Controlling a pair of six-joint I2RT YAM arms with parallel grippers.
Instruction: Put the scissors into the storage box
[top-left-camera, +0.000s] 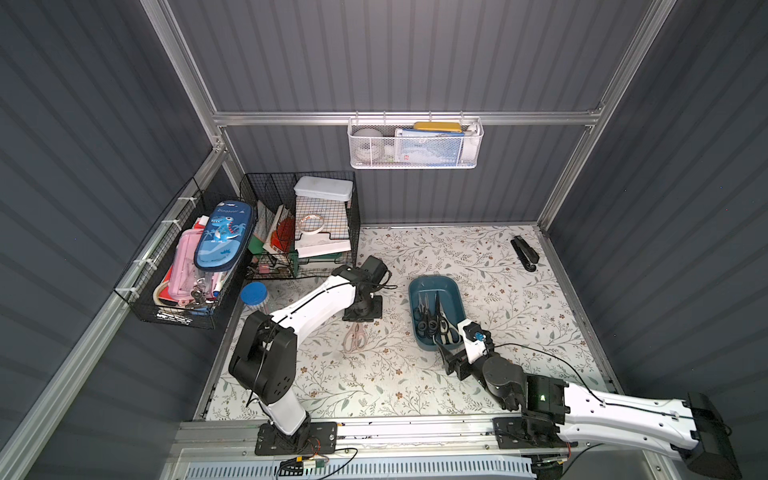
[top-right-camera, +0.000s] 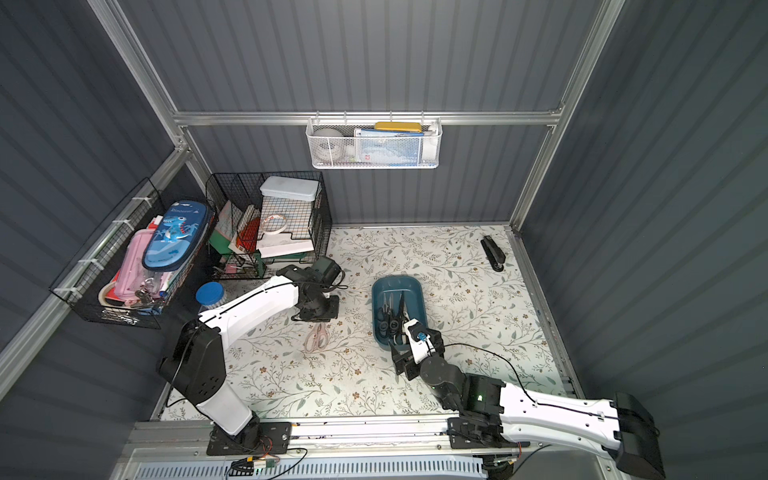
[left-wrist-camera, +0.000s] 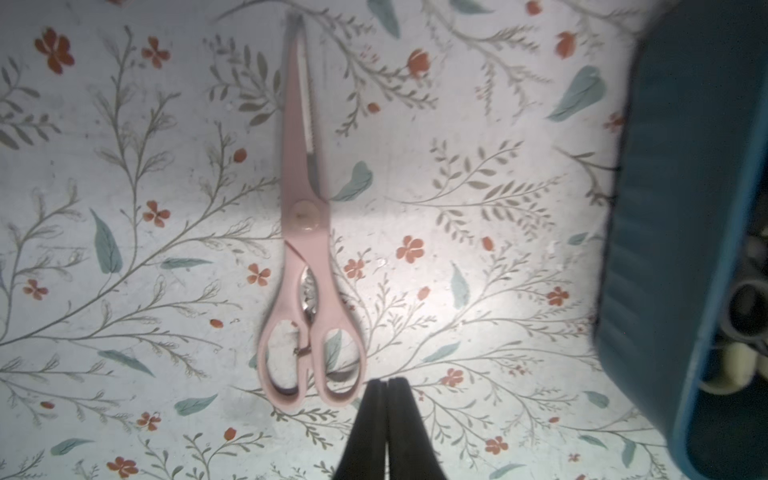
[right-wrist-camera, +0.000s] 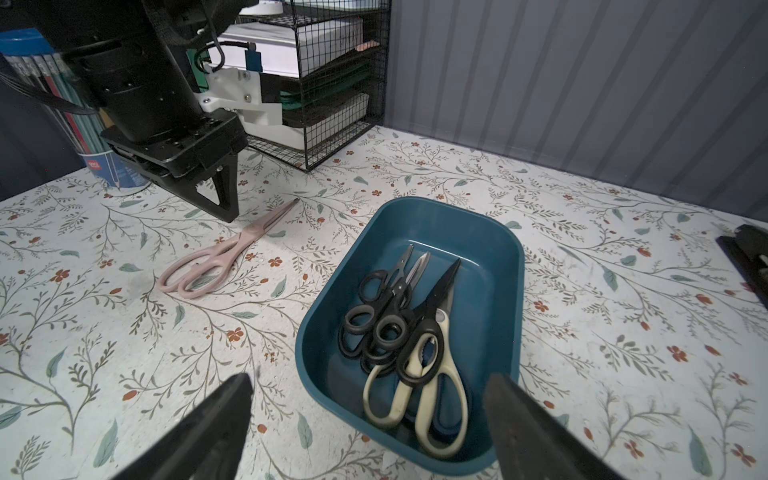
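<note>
The pink scissors (left-wrist-camera: 304, 216) lie on the floral surface (left-wrist-camera: 496, 320), left of the blue storage box (left-wrist-camera: 672, 240), which holds several dark and cream-handled scissors (right-wrist-camera: 400, 336). My left gripper hangs above the pink pair with its fingers together, seen just below the handles in the left wrist view; nothing shows between them. My right gripper is open at the near edge of the box, its blurred fingers either side of the view, with nothing held.
Black wire baskets (top-left-camera: 304, 224) of stationery and a blue-lidded pen jar (top-left-camera: 254, 294) stand at the left. A black stapler (top-left-camera: 524, 252) lies at the right. The surface behind the box is clear.
</note>
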